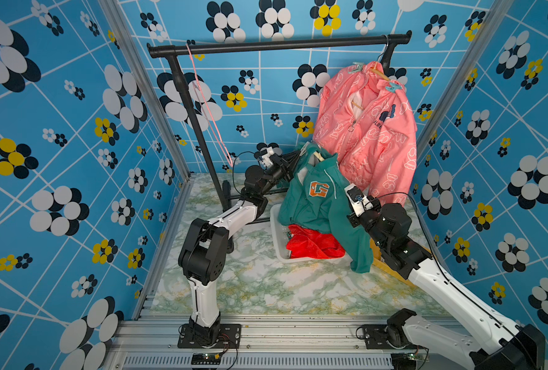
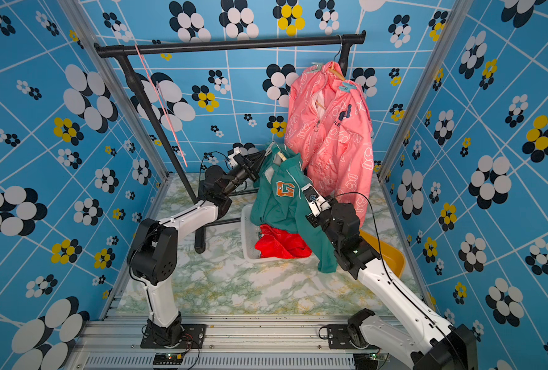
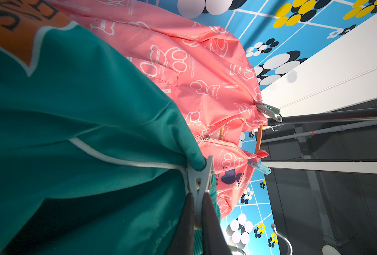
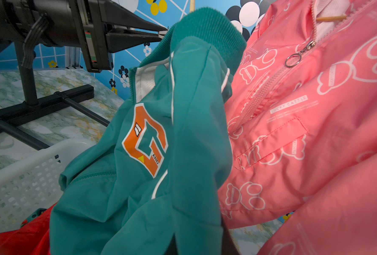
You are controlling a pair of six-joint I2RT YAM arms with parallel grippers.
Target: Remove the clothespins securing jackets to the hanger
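Note:
The teal jacket (image 1: 308, 206) with an orange letter patch hangs low over the basket. In the left wrist view a grey clothespin (image 3: 200, 176) is clipped on its teal cloth, finger end on the fabric. My left gripper is shut on the clothespin's handle end. My right gripper is shut on a fold of the teal jacket's sleeve, its fingertips mostly covered by cloth. Behind hangs the pink jacket (image 1: 372, 135) on the rack, with one clothespin (image 3: 268, 111) and another pale blue clothespin (image 3: 259, 166) at its shoulders.
A black rack bar (image 1: 274, 47) spans the back, with a pink cord (image 1: 205, 101) at its left. Under the teal jacket stands a white basket (image 1: 278, 243) with red cloth (image 1: 314, 243) in it. A yellow container (image 2: 388, 256) is partly behind the right arm. The front table is clear.

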